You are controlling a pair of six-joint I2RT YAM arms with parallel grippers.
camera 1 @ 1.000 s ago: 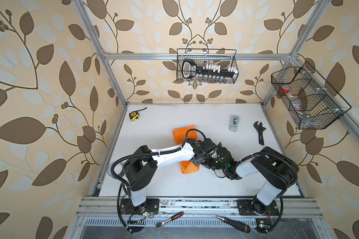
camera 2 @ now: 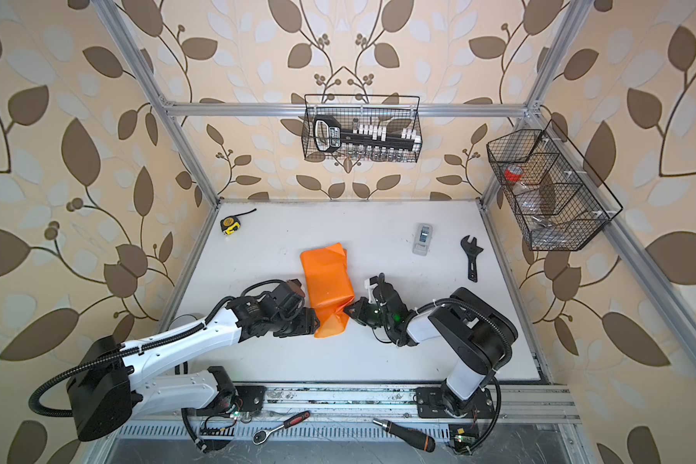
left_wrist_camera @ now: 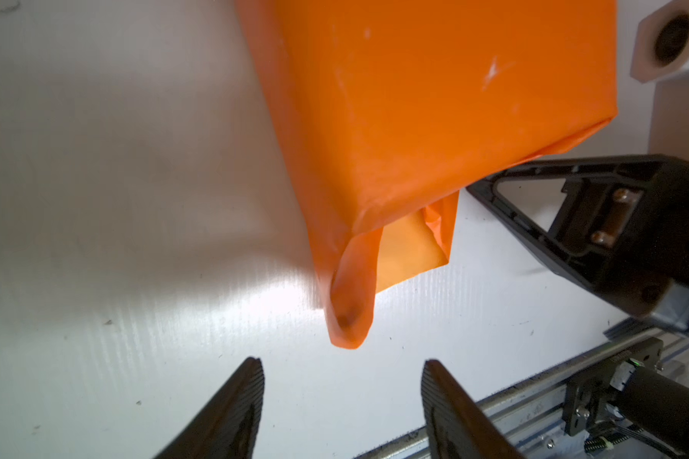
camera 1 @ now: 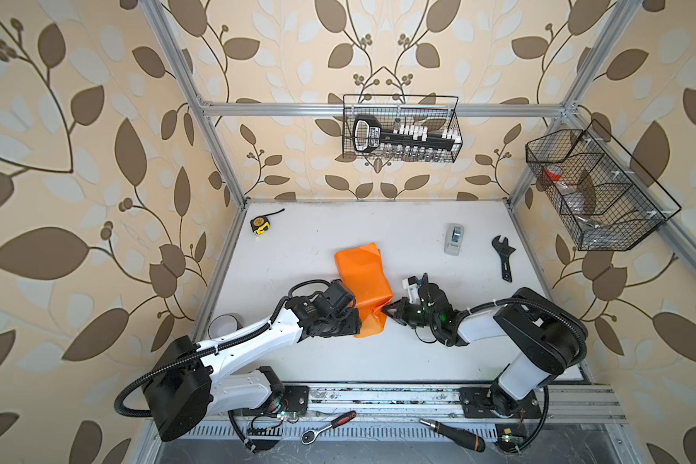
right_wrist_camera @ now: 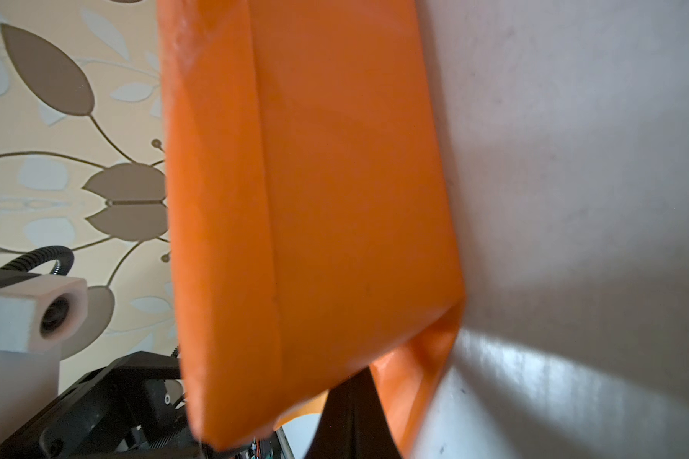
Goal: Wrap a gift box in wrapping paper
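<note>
A box wrapped in orange paper (camera 1: 363, 274) lies at the table's middle. Its near end has loose paper: in the left wrist view a folded side flap (left_wrist_camera: 352, 298) sticks out at one corner, and a bottom flap (left_wrist_camera: 409, 248) lies flat on the table. My left gripper is open, its fingertips apart over bare table just short of the flap. At the opposite corner, my right gripper is shut, its fingertips against the paper end, partly hidden under the box's edge. Whether any paper sits between them cannot be seen.
A tape measure (camera 1: 260, 224) lies far left. A grey device (camera 1: 454, 239) and an adjustable wrench (camera 1: 504, 257) lie to the right. Past the front rail are a ratchet (camera 1: 328, 427) and a screwdriver (camera 1: 454, 434). The table's back middle is free.
My left arm has swung from across the box, beside the right gripper, to the box's left near corner, uncovering the orange top. The right arm and the box have hardly moved.
</note>
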